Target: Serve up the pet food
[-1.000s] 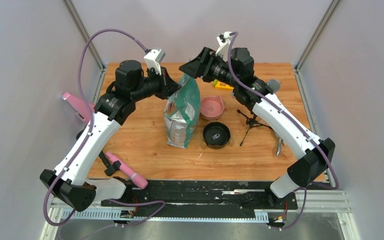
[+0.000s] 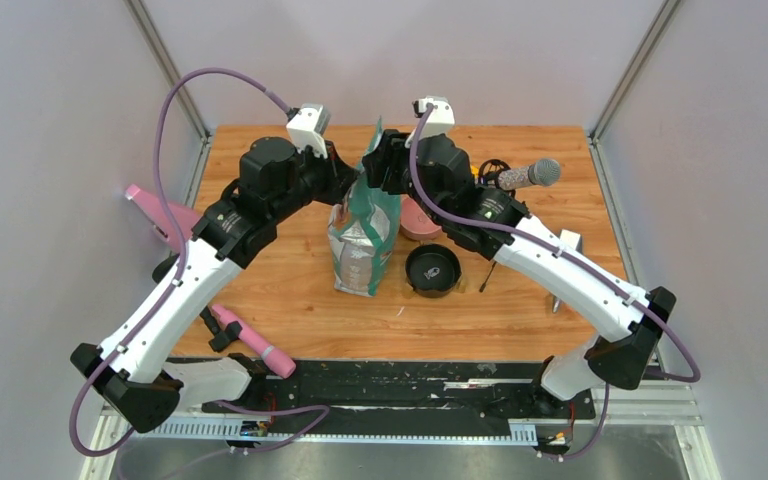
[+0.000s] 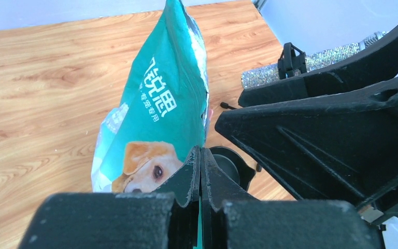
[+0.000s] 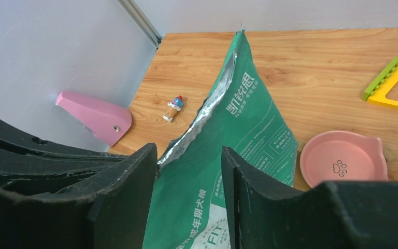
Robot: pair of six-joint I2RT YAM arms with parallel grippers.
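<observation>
A teal pet food bag [image 2: 360,250] with a silvery sealed top edge stands mid-table; a dog's face shows on it in the left wrist view [image 3: 153,109]. My left gripper is shut at the bag's front. My right gripper is part open, beside the bag's top edge in its view, fingers apart. In the left wrist view its black fingers loom close on the right. A pink bowl [image 4: 342,158] and a black bowl [image 2: 432,268] are to the bag's right.
A yellow toy [image 4: 391,91], a small figurine [image 4: 172,108], a microphone on a stand [image 2: 530,174] and pink objects [image 2: 260,340] lie around. The table's front middle is mostly clear.
My right gripper has come down and leftward toward the bag and the left gripper over the last second. The left arm moved slightly; the bag stands where it was.
</observation>
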